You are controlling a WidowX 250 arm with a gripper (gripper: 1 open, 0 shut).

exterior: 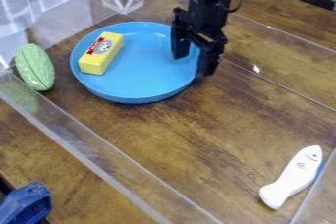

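My black gripper [196, 49] reaches down from the top centre to the right rim of a round blue plate [138, 87], its fingers open. A yellow box [101, 53] with a label lies on the left part of the plate. Whether the fingers touch the plate is hard to tell.
A green cabbage-like toy [34, 67] lies left of the plate. A white fish-shaped toy [292, 177] is at the lower right, a blue object [23, 204] at the lower left. The wooden table [197, 149] is clear in the lower middle and right.
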